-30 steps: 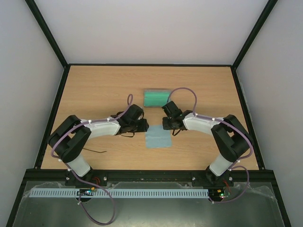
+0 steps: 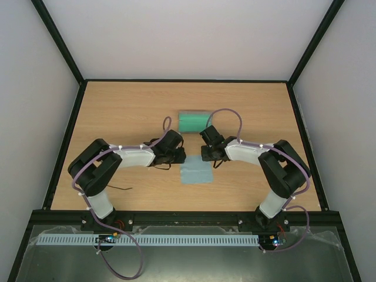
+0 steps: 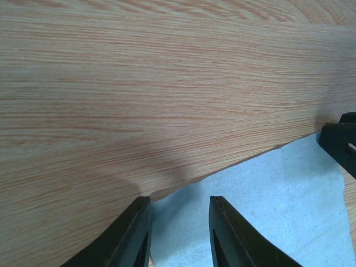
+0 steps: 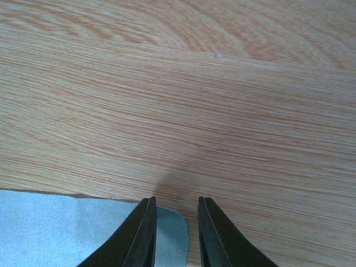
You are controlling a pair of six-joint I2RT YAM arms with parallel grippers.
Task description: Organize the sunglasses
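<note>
A light blue cloth lies flat on the table between the two arms. At its far left corner, my left gripper is partly open, the cloth's edge showing between and beyond its fingers. My right gripper, partly open too, stands over the far right corner, where the cloth appears between the fingertips. Neither gripper visibly pinches the cloth. A green case sits behind the cloth. No whole pair of sunglasses can be made out; a thin dark piece shows beside the left arm, too small to identify.
Both arms reach in close to each other over the middle, and the right gripper's dark finger enters the left wrist view. Wooden table is bare at the back left and back right. Grey walls rise on both sides.
My left arm has shifted slightly to the right, toward the cloth. The right arm has moved only a little to the left. The cloth and green case are unmoved.
</note>
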